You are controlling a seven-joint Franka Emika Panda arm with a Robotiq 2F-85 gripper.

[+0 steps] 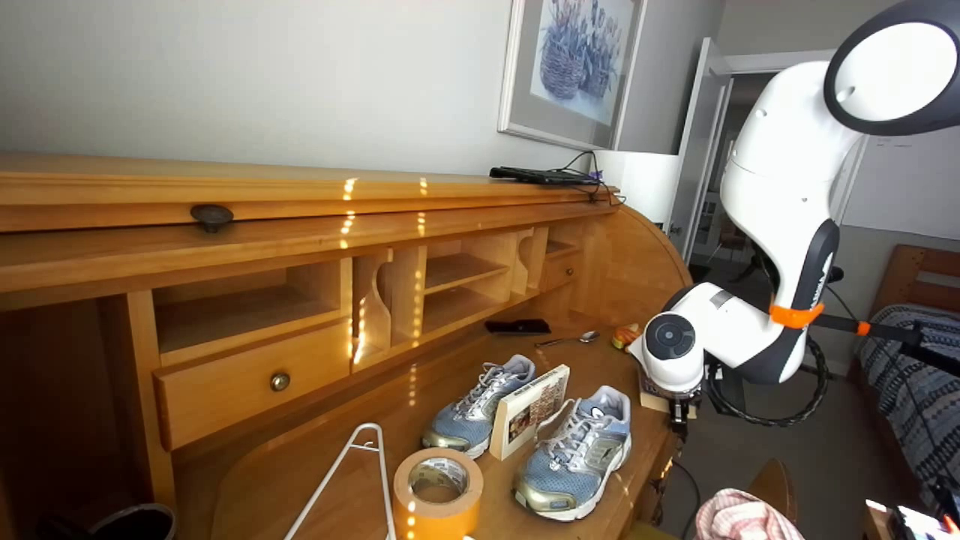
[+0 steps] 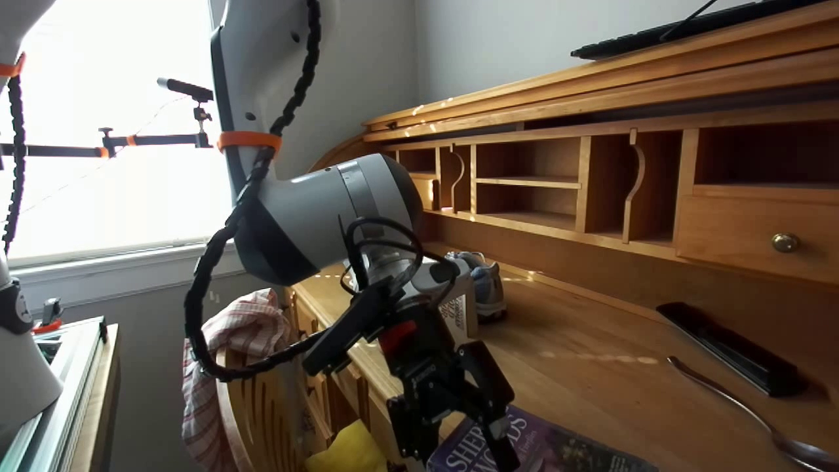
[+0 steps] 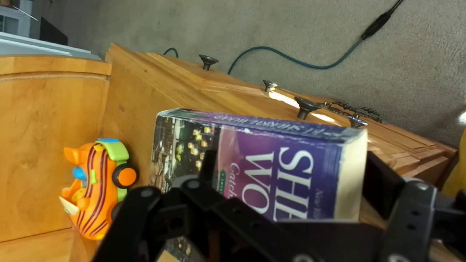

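A thick paperback with a purple cover (image 3: 279, 170) lies at the desk's front edge. Its cover also shows low in exterior view 2, where the book (image 2: 543, 444) is partly behind my gripper (image 2: 464, 452). The gripper is open, pointing down over the book's near end. From the wrist, the book shows between and beyond the spread fingers of my gripper; whether either finger touches it I cannot tell. In exterior view 1 the arm hides most of the book.
An orange toy (image 3: 98, 187) lies beside the book. Two sneakers (image 1: 576, 454) flank an upright box-like book (image 1: 531, 409); a tape roll (image 1: 438, 493) and white hanger (image 1: 364, 450) are nearer. A spoon (image 2: 731, 401) and black case (image 2: 731, 346) lie along the desk's back.
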